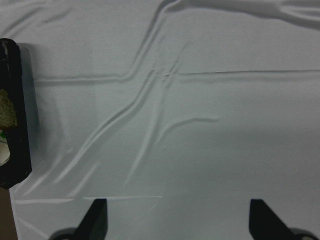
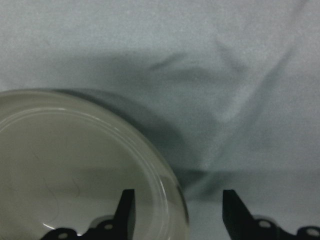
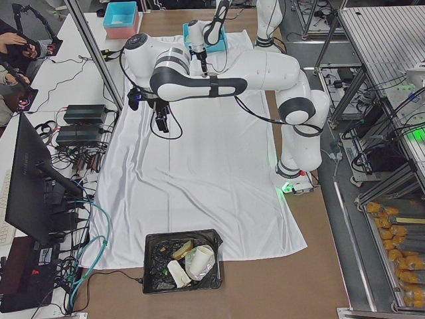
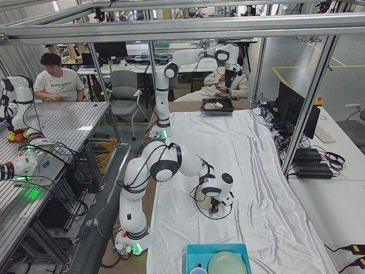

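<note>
My left gripper hangs over the white cloth, open and empty; the black tray (image 3: 153, 262) with food scraps, paper and wrapping sits at the cloth's near end in the camera left view, and at the left edge of the left wrist view. My right gripper is open above a pale round plate (image 2: 75, 165), its fingers on either side of the plate's curved rim; whether they touch it cannot be told. In the camera right view the right arm largely hides that plate.
A blue bin (image 4: 194, 257) with a green plate and a cup stands at the cloth's other end. A monitor (image 3: 30, 186) and cables line one side, metal frame posts and a rail table the other. The middle of the cloth is clear.
</note>
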